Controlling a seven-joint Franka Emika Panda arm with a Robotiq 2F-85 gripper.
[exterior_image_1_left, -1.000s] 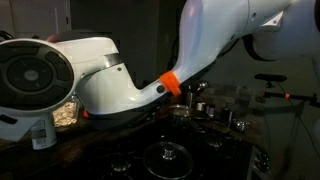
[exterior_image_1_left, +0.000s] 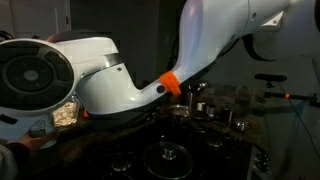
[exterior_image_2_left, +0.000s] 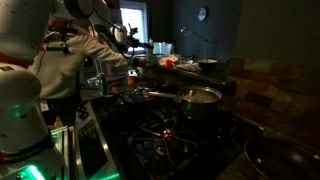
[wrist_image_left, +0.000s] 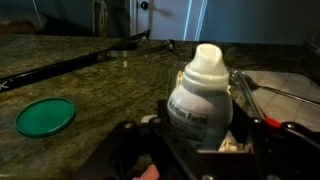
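Note:
A white bottle with a tapered white cap (wrist_image_left: 205, 75) stands upright in the middle of the wrist view. My gripper is shut on its body, with dark fingers at either side; its lower part is hidden. In exterior view 1 only a bit of the white bottle (exterior_image_1_left: 42, 126) shows at the left, below the arm, where a dark shape covers its lower part. The gripper cannot be made out clearly in exterior view 2.
A round green lid (wrist_image_left: 45, 117) lies on the dark counter, left of the bottle. A lidded pan (exterior_image_1_left: 168, 160) sits on the stove, and another pan (exterior_image_2_left: 200, 95) stands farther back. An empty dark pan (exterior_image_2_left: 285, 157) is at the right edge.
In exterior view 1 a dark, brownish shape has come in front of the bottle's lower part, which was in plain sight before. The arm looks almost unmoved.

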